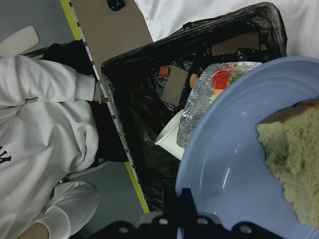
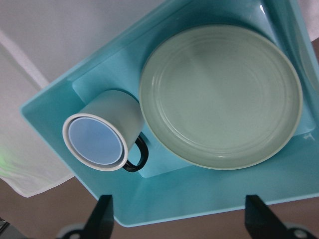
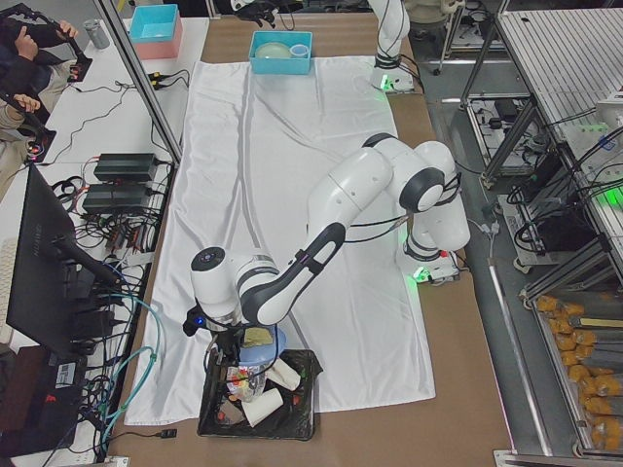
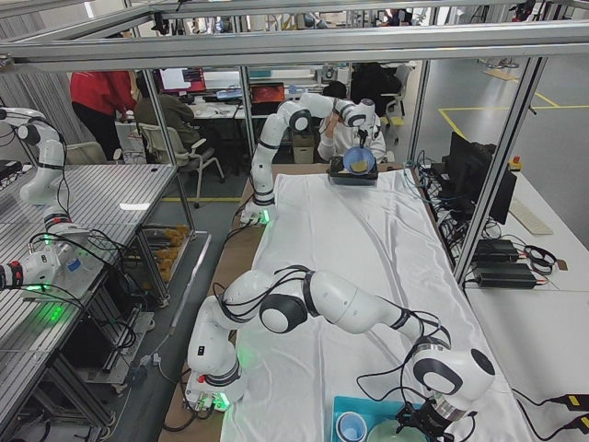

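A blue plate (image 1: 224, 164) carrying a piece of sponge cake (image 1: 291, 159) is held by my left gripper, shut on its rim, over a black-lined bin (image 1: 142, 139). The bin holds foil with food scraps (image 1: 222, 79), a white cup (image 1: 169, 137), cardboard and small bits. My right gripper stands open above the cyan basket (image 2: 55, 119) at the far end, which holds a green plate (image 2: 219, 99) and a mug (image 2: 114, 112) with a light-blue cup inside.
The white cloth (image 3: 341, 302) between bin and basket is mostly clear. A seated person (image 1: 45, 149) is beside the bin end of the table. A monitor and cables line one side.
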